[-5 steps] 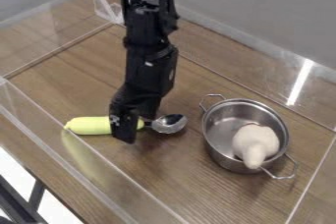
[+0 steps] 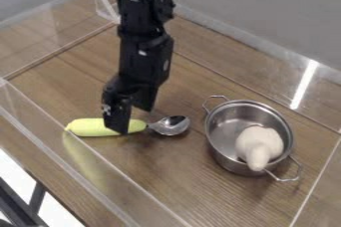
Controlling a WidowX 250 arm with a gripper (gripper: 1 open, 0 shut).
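My black gripper (image 2: 131, 117) hangs over the middle-left of the wooden table, open, its fingers low over the thick pale yellow-green handle of a metal spoon. The spoon's bowl (image 2: 170, 125) lies just right of the fingers. Whether the fingers touch the spoon I cannot tell.
A steel pot (image 2: 229, 121) with two handles stands on the right, holding a pale, rounded object (image 2: 260, 143). Clear wood (image 2: 160, 186) lies in front and behind; walls border the table at the back.
The gripper has shifted slightly left and up since about a second ago. The spoon and pot look unmoved.
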